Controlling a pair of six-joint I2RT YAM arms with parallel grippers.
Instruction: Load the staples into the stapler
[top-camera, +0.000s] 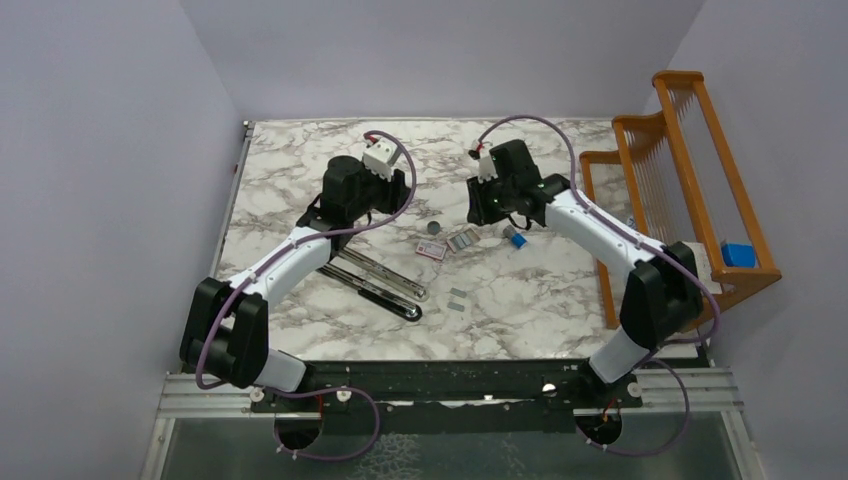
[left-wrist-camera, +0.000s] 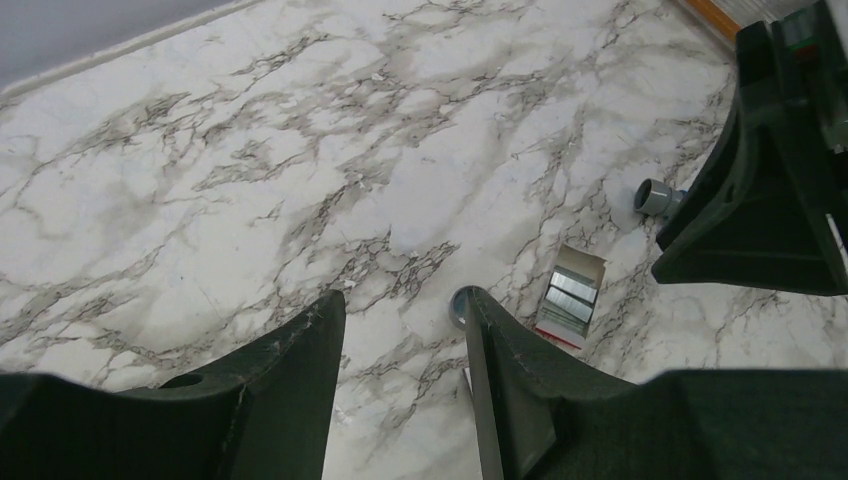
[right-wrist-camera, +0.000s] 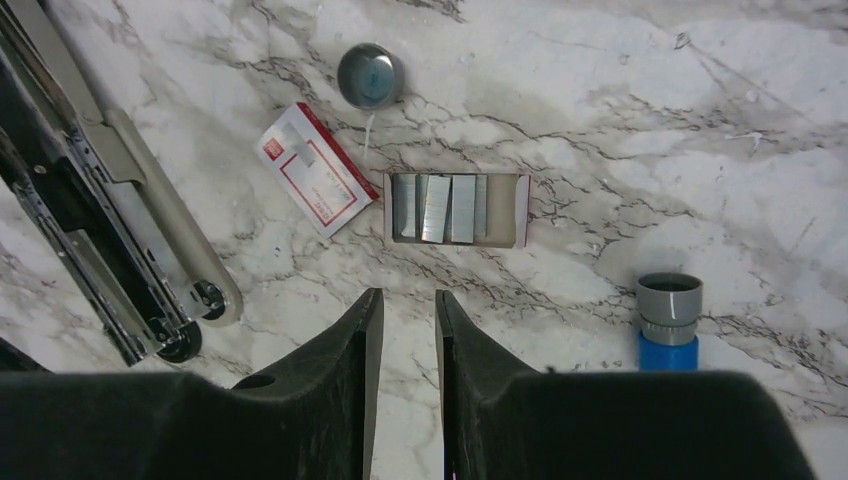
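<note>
The stapler (top-camera: 385, 290) lies opened out on the marble table, its long metal and black parts side by side. Two small grey staple strips (top-camera: 457, 292) rest to its right. The staple box (right-wrist-camera: 503, 208), with several strips inside, sits beside its white-and-red lid (right-wrist-camera: 318, 175). My left gripper is over the table behind the stapler, fingers apart, nothing between them. Over the area behind the staple box is my right gripper, its fingers parted a little less and also empty. The table shows through both gaps.
A small round metal cup (right-wrist-camera: 370, 77) stands near the lid. To the right lies a grey-and-blue cylinder (right-wrist-camera: 668, 350). A wooden rack (top-camera: 720, 190) occupies the table's right side. The back of the table is largely clear.
</note>
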